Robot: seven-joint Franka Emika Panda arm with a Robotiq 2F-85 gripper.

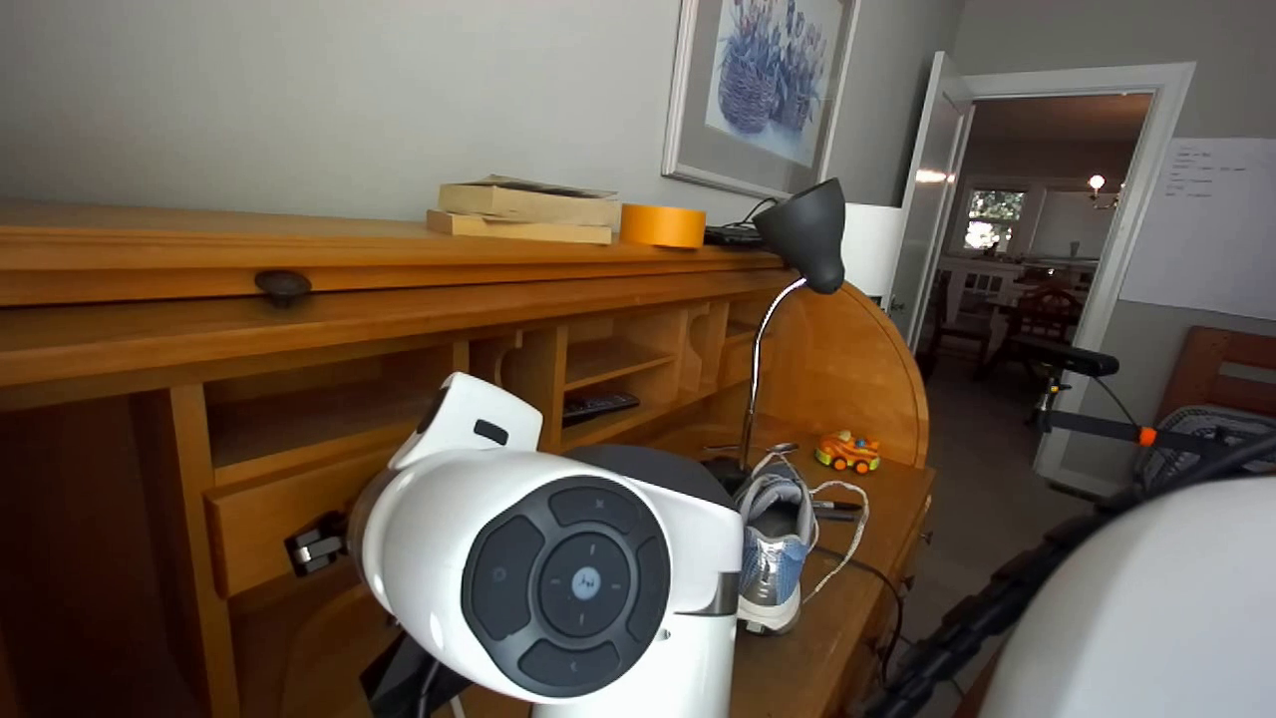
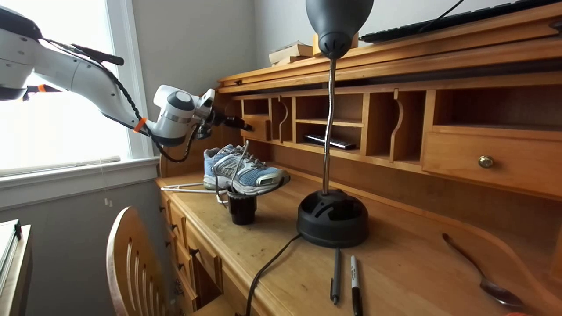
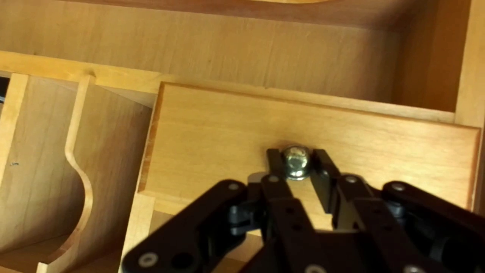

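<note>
The wooden drawer (image 3: pixel 218 136) of the desk hutch fills the middle of the wrist view, its front face standing slightly proud of the frame around it. A round metal knob (image 3: pixel 296 161) sits on that face, between the two black fingers of my gripper. The fingers are shut on the knob from either side. In exterior view 2 my gripper (image 2: pixel 248 127) reaches the same small drawer (image 2: pixel 256 129) at the hutch's far left end. From exterior view 1 the arm's white wrist hides much of the drawer front (image 1: pixel 257 527).
A blue and grey shoe (image 2: pixel 245 171) rests on a black cup (image 2: pixel 243 208) below the arm. Farther right stands a black desk lamp (image 2: pixel 333 218). Pens and a spoon (image 2: pixel 482 279) lie on the desktop, and an orange toy car (image 1: pixel 848 453) is at its far end.
</note>
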